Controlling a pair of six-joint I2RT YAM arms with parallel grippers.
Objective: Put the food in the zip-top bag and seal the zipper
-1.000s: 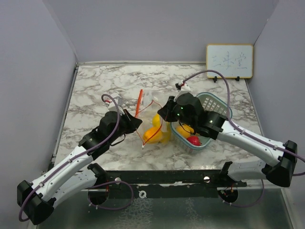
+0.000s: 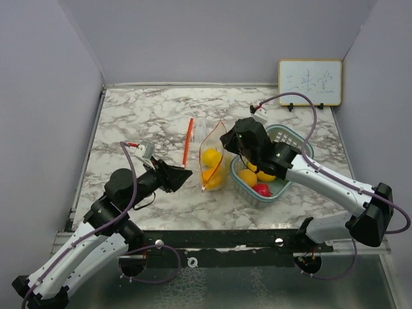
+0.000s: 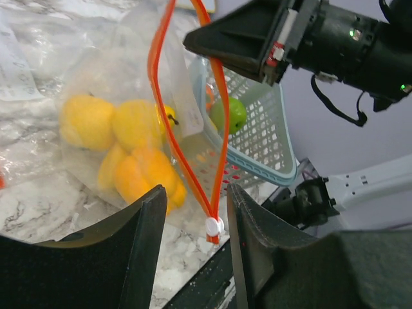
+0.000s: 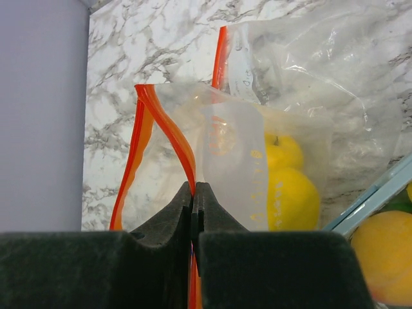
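Observation:
A clear zip bag (image 2: 214, 148) with an orange zipper holds yellow food (image 2: 211, 158), including several yellow pieces (image 3: 132, 129). My right gripper (image 2: 225, 138) is shut on the bag's zipper edge (image 4: 161, 112), holding it up; the zipper's two strips hang slack down to the white slider (image 3: 214, 226). My left gripper (image 2: 185, 175) is parted, left of the bag; in the left wrist view its fingertips (image 3: 197, 193) frame the lower zipper end, with nothing clearly between them.
A green basket (image 2: 264, 196) with yellow, red and green food sits right of the bag. Another orange-zipped bag (image 4: 302, 58) lies flat behind it. Marble table (image 2: 135, 109) is free at left and back; a whiteboard (image 2: 309, 84) stands at back right.
My left gripper has moved away from the bag to the lower left. The bag's opening has narrowed and shifted right as my right gripper moved back and right.

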